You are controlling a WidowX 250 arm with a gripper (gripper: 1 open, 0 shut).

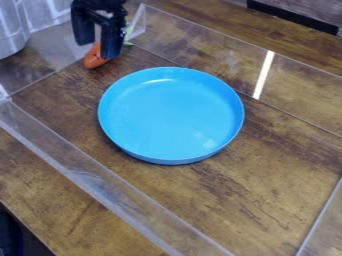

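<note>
My dark gripper (99,32) is at the top left, open, hovering over a small orange object (95,60), which lies on the wooden table behind and left of a round blue plate (171,115). The gripper partly covers the orange object, and whether they touch I cannot tell.
Clear plastic strips or sheeting (131,205) run along the left side of the table. A grey cloth with a white check pattern (11,25) sits in the top left corner. The wood to the right of the plate is bare.
</note>
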